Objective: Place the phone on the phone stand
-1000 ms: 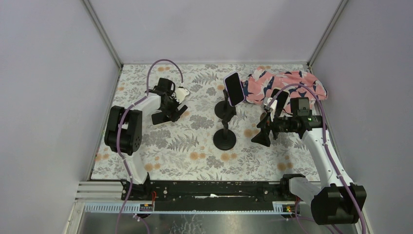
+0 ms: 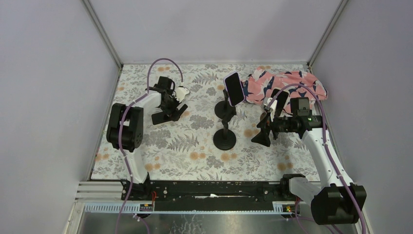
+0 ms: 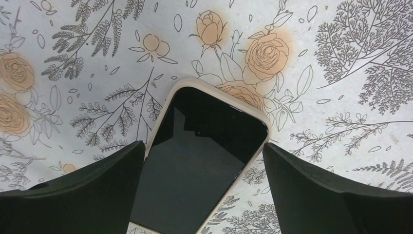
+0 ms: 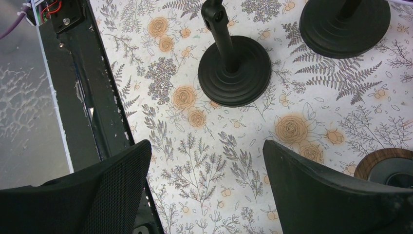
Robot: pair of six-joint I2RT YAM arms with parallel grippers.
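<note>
A phone with a beige rim [image 3: 195, 165] is between the fingers of my left gripper at the left, screen up. My left gripper is over it, open, its fingers at either long side of the phone. In the middle stand two black phone stands: the front one [image 2: 225, 140] is empty, while the rear one holds another phone [image 2: 234, 88] upright. My right gripper stands open over the table at the right, with nothing between its fingers, facing the stands.
A pink patterned cloth [image 2: 258, 85] lies at the back right, with a dark rectangular object near it. A round wood-rimmed object [image 4: 370, 165] is beside my right gripper. The table's middle front is clear.
The left arm has shifted very slightly around the phone. The right arm and the stands look unchanged.
</note>
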